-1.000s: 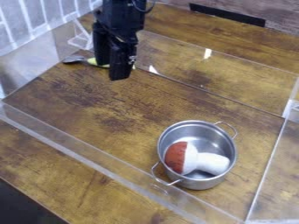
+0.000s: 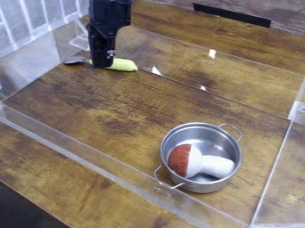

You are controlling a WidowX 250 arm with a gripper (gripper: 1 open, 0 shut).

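Observation:
My black gripper (image 2: 103,55) is at the far left of the clear-walled enclosure, low over a pale yellow-green object (image 2: 123,65) with a dark, grey-tipped end (image 2: 74,61). Its fingertips are beside or on that object; whether anything is between them cannot be seen. A steel pot (image 2: 205,182) with two handles stands at the near right, holding a white mushroom-like toy (image 2: 215,165) with a red-brown top (image 2: 180,158).
Clear plastic walls (image 2: 277,169) border the wooden surface (image 2: 95,111) on its sides. The middle and near left of the surface are free.
The gripper has moved a little to the left, still close to the pale yellow-green object. The pot and toy are unmoved.

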